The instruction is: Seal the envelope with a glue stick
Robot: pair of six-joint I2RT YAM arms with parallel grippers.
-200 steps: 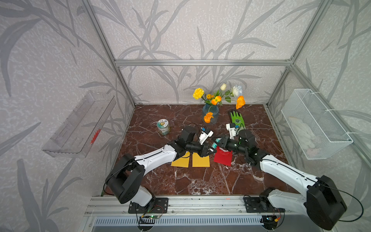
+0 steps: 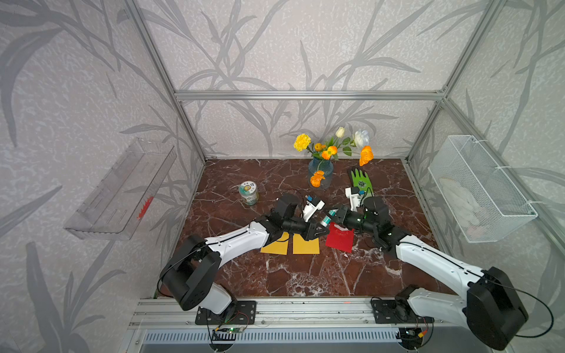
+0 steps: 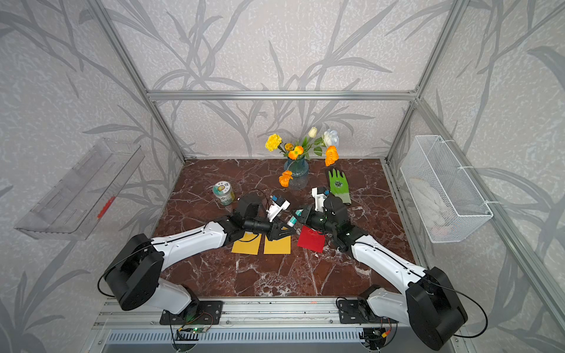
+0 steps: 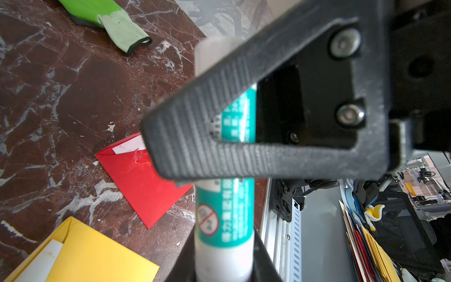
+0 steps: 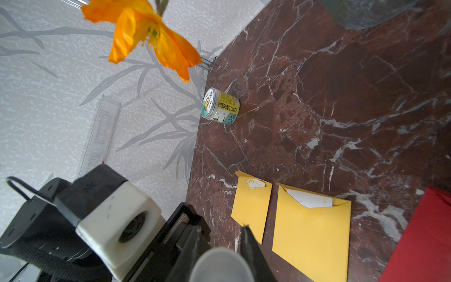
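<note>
My right gripper (image 2: 335, 213) is shut on the middle of the glue stick (image 4: 225, 213), which has a teal label and white ends. The stick is tilted above the table. In the left wrist view, one right finger (image 4: 178, 141) crosses in front of it. My left gripper (image 2: 321, 227) is partly open at the lower white end, its fingers at either side; contact cannot be told. In the right wrist view the stick's other end (image 5: 220, 268) shows. Below lie a red envelope (image 4: 145, 176) and two yellow envelopes, one on the left (image 5: 251, 202) and one beside it (image 5: 310, 235), white paper showing at their openings.
A vase of flowers (image 2: 320, 173) stands at the back, with a green glove (image 2: 360, 182) to its right. A round tin (image 2: 248, 193) is at the back left. Wall baskets hang at both sides. The front strip of table is clear.
My left fingers have spread slightly, and more of the stick's lower white end shows now. The right arm, the stick and the envelopes look unmoved.
</note>
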